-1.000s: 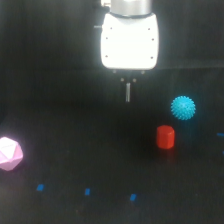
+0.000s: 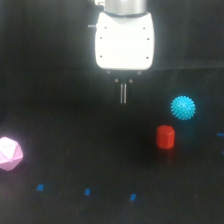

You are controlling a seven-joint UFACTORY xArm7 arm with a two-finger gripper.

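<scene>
A white robot gripper (image 2: 123, 93) hangs from the top centre of the camera view, its thin grey fingers pointing down; whether they are apart or together is hard to tell. To its right are a cyan spiky ball (image 2: 183, 108) and, below that, a red cylinder (image 2: 165, 137). A pink faceted ball (image 2: 9, 153) lies at the left edge, partly out of frame.
The dark surface has small blue marks, three along the lower part and one at the right edge. The middle beneath the gripper is clear.
The gripper has shifted very slightly left. The objects on the surface look unmoved.
</scene>
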